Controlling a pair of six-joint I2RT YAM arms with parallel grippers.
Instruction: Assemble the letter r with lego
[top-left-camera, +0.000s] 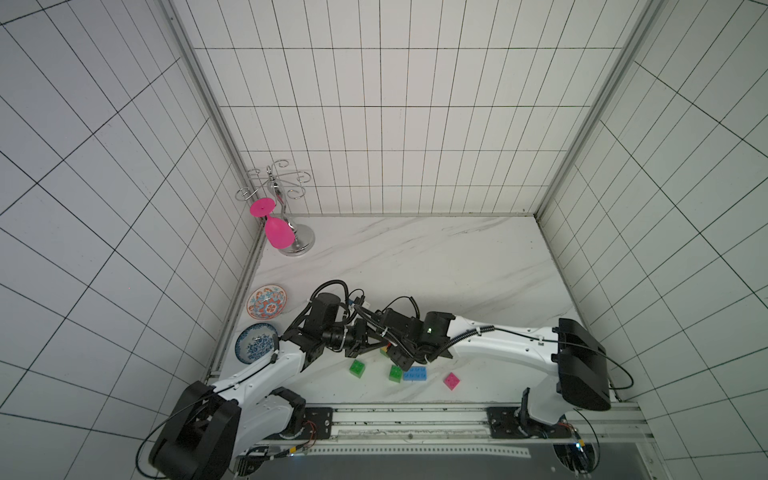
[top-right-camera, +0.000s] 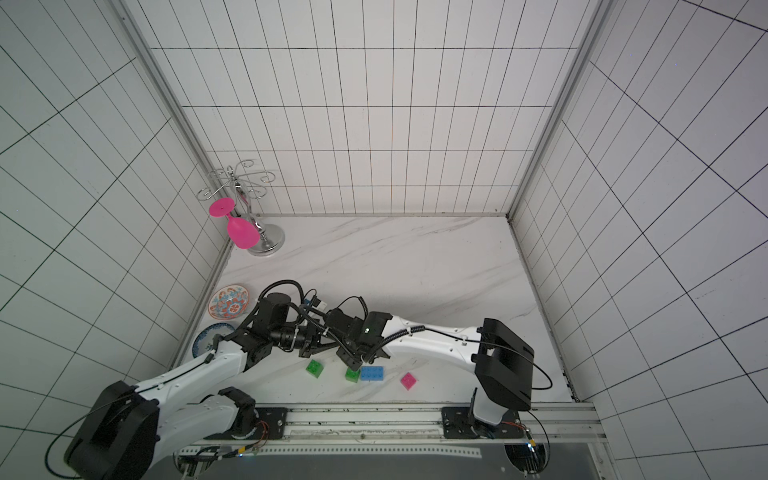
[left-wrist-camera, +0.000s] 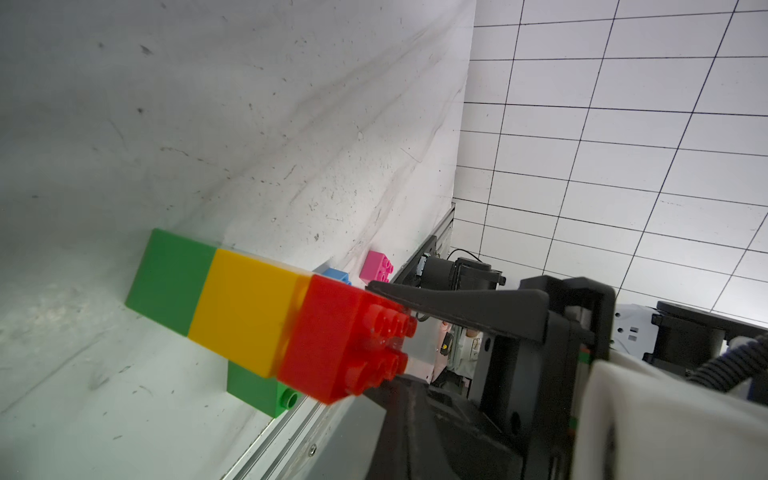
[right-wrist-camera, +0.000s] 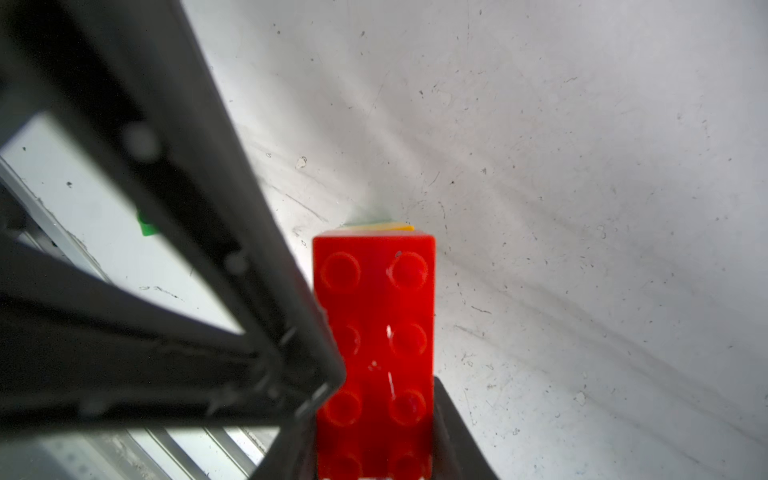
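In the left wrist view a stack of green (left-wrist-camera: 168, 276), yellow (left-wrist-camera: 236, 308) and red (left-wrist-camera: 328, 340) bricks is held above the table. My right gripper is shut on the red end, which fills the middle of the right wrist view as a long studded face (right-wrist-camera: 376, 360). My left gripper (top-left-camera: 364, 340) is beside the right one in the top views, shut, with nothing seen between its fingers; its tips reach close to the red brick. The two grippers overlap, hiding most of the stack from above.
Loose green bricks (top-left-camera: 357, 368), a blue brick (top-left-camera: 414, 373) and a pink brick (top-left-camera: 451, 381) lie near the front edge. Two plates (top-left-camera: 267, 301) sit at the left; a metal stand (top-left-camera: 297, 240) with pink items is behind. The back right is clear.
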